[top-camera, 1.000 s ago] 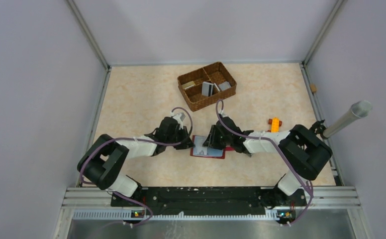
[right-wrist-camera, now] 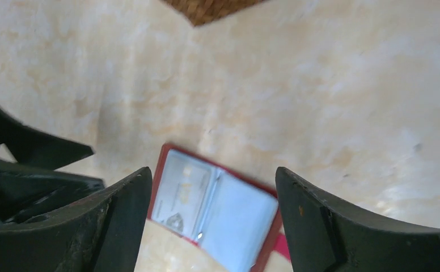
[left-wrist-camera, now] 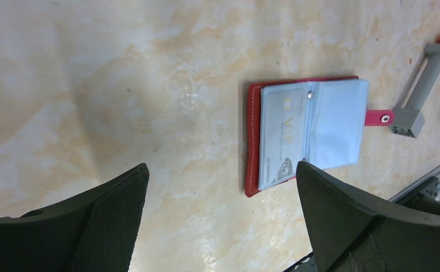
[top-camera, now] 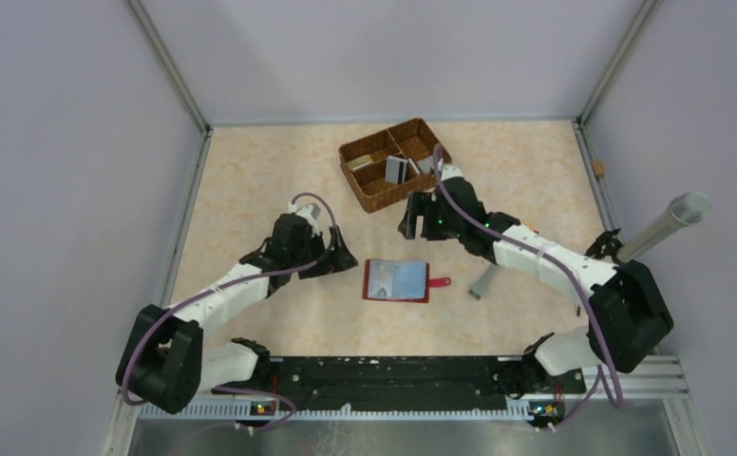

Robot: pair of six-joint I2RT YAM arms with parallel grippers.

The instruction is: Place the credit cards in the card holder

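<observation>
The red card holder [top-camera: 396, 281] lies open and flat on the table, its clear sleeves facing up. A pale card [left-wrist-camera: 283, 136] with printing shows on the holder's left half in the left wrist view; the right half is plain light blue. Left of the holder, my left gripper [top-camera: 344, 249] stands open and empty. My right gripper [top-camera: 410, 217] is also open, above and behind the holder near the basket's front corner. In the wicker basket [top-camera: 353, 188] stand a grey card-like piece with a dark stripe [top-camera: 396, 170] and other pale flat pieces.
A grey tool-like object [top-camera: 483, 281] lies right of the holder, close to its red strap [top-camera: 440, 282]. The basket's raised walls stand at the back. Bare table extends on the left and front.
Both grippers have moved off the card holder, the left one back to the left, the right one toward the basket. The holder is now uncovered and remains in place.
</observation>
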